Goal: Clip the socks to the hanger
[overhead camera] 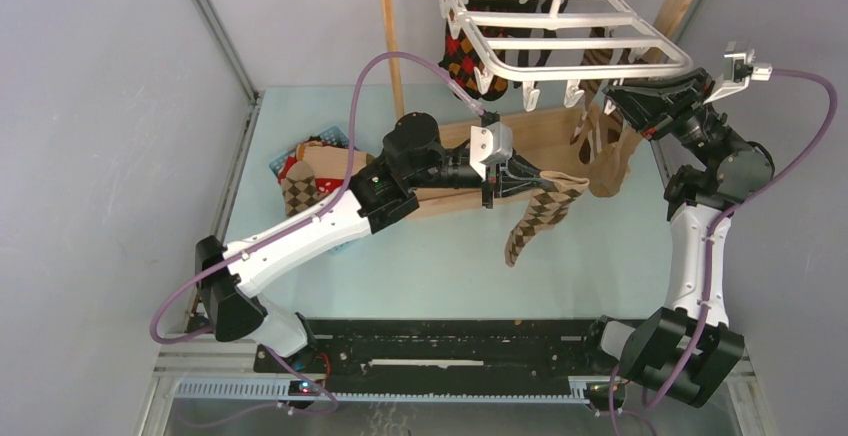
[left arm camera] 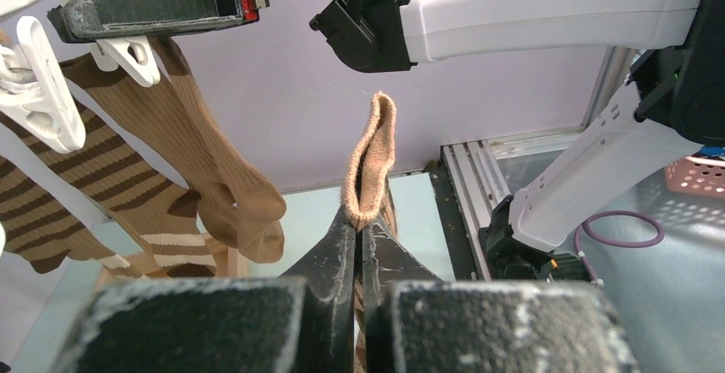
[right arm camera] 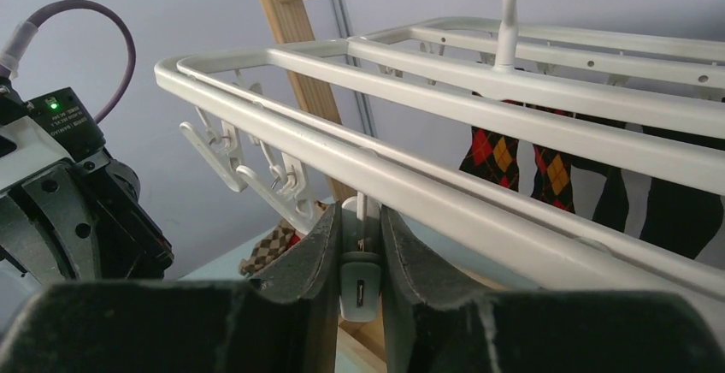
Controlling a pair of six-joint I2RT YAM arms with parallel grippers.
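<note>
A tan-and-brown diamond-patterned sock (overhead camera: 545,214) hangs from my left gripper (overhead camera: 537,180), which is shut on its cuff. In the left wrist view the cuff (left arm camera: 371,163) stands up above the fingertips, its mouth narrow but visible. The white hanger (overhead camera: 590,73) hangs from a wooden bar, with empty clips along its front edge. At the hanger's right front corner, my right gripper (overhead camera: 618,108) is shut on a white clip (right arm camera: 361,283), which sits between the fingers just under the rail.
Brown socks (left arm camera: 184,133) and striped socks hang from clips near the right gripper. Red-and-black argyle socks (overhead camera: 470,61) hang at the hanger's left. More socks lie in a blue basket (overhead camera: 325,166) at left. The front tabletop (overhead camera: 440,281) is clear.
</note>
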